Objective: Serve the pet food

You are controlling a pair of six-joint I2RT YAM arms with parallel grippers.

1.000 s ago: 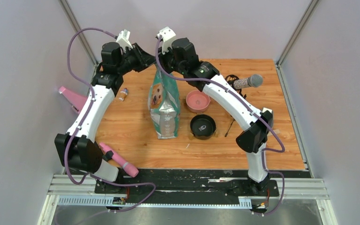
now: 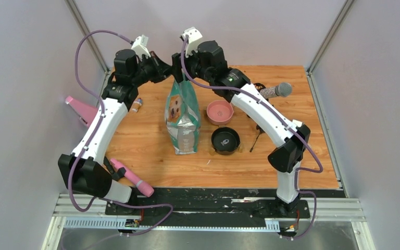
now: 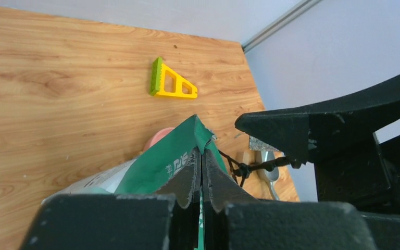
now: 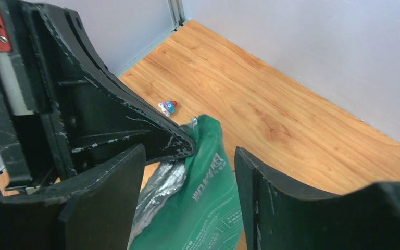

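Note:
A teal-and-silver food bag [image 2: 182, 120] with a puppy picture stands upright in the middle of the table, its top crumpled. My left gripper is shut on the bag's top edge, seen in the left wrist view. My right gripper is part open around the bag's top in its own view, its fingers apart, a little to the right of the left one in the top view. A pink bowl [image 2: 220, 110] and a black bowl [image 2: 225, 139] sit right of the bag.
A microphone [image 2: 276, 90], a yellow toy saw [image 3: 177, 86], a spoon [image 3: 271, 177], a small bottle [image 2: 136, 104], a pink dryer [image 2: 80, 109] and a pink cylinder [image 2: 135, 177] lie around. The table's front centre is clear.
The right arm has shifted slightly rightward and its elbow lower in the top view. The left arm has moved very little; the bag stands in the same place.

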